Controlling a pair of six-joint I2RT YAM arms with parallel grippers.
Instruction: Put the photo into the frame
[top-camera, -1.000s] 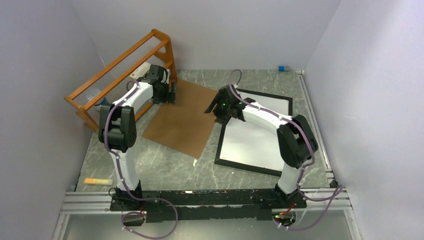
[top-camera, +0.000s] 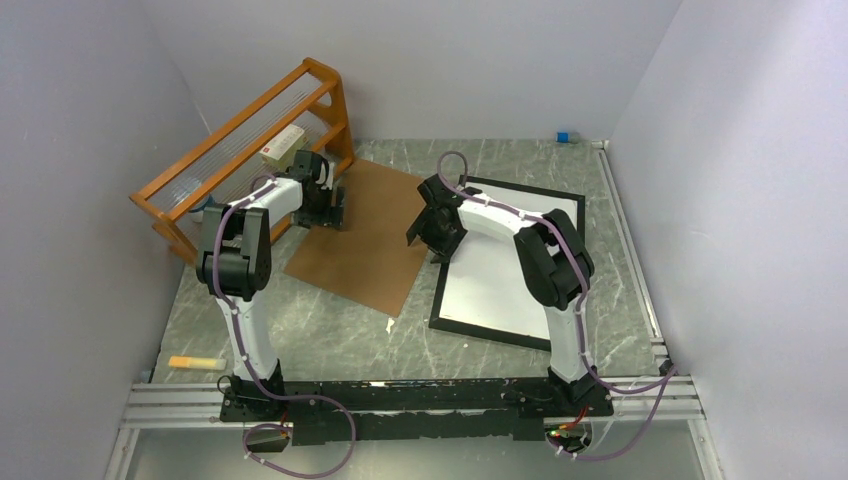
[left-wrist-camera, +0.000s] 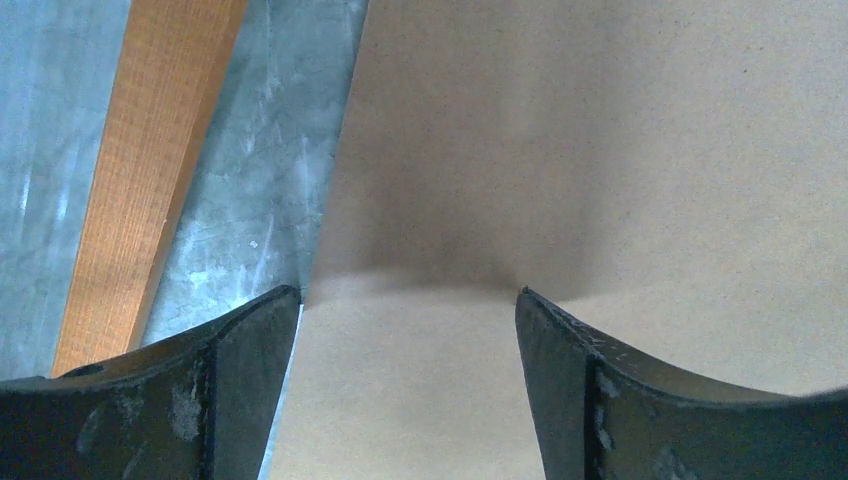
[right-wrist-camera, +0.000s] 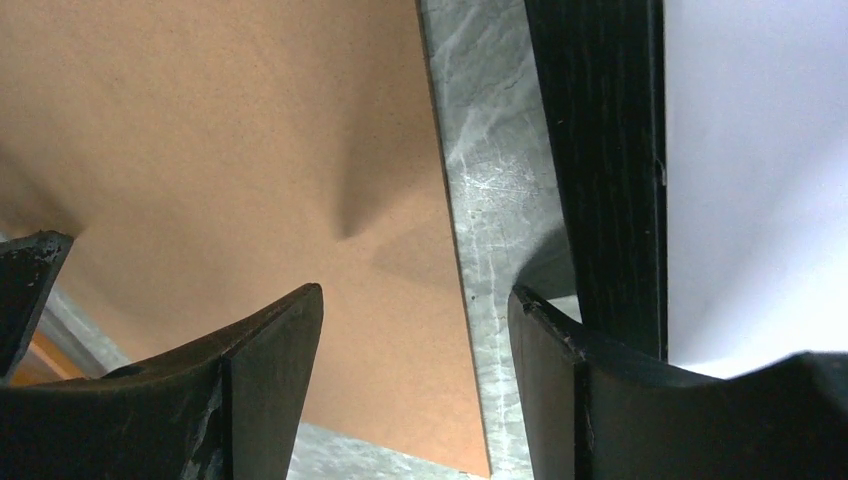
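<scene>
A large brown board (top-camera: 370, 240) lies flat on the table between my arms; no picture shows on its upper face. To its right the black picture frame (top-camera: 490, 333) surrounds a white panel (top-camera: 490, 290). My left gripper is part open above the board's left edge, one finger on either side of that edge. Over the board's right edge hangs my right gripper, also apart, with the edge running between its fingers. Neither holds anything. Whether the fingertips touch the board or table cannot be told. I see no separate photo.
A wooden rack (top-camera: 250, 120) with a small box (top-camera: 285, 145) stands close by the board's left side. A yellow marker (top-camera: 197, 363) lies front left, a blue item (top-camera: 567, 137) at the back right. The front middle is clear.
My left gripper has come slightly toward the front along the board's left edge. The right arm has folded inward, bringing its gripper a little forward and lower at the board's right edge.
</scene>
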